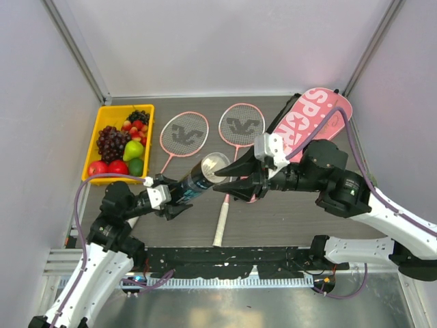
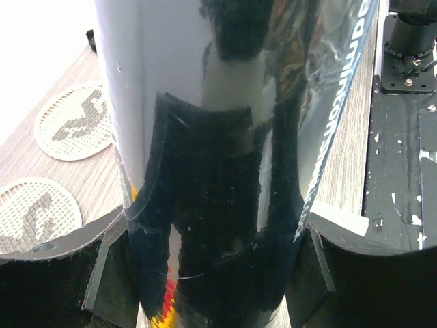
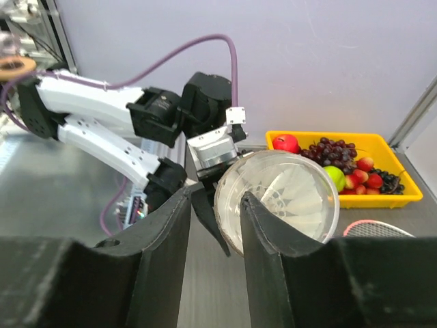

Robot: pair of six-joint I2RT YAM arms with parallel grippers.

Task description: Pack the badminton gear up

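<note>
A dark shuttlecock tube (image 1: 194, 183) is held tilted in my left gripper (image 1: 176, 195); in the left wrist view it fills the space between the fingers. My right gripper (image 1: 239, 176) has its fingers parted at the tube's clear round end (image 3: 287, 191), with nothing visibly held between them. Two pink rackets, one on the left (image 1: 184, 134) and one on the right (image 1: 241, 125), lie on the table. A pink bag (image 1: 317, 116) lies at the back right.
A yellow basket of fruit (image 1: 92, 150) sits at the back left. The table (image 1: 293, 229) has bare room at the front right. Walls enclose the sides and back.
</note>
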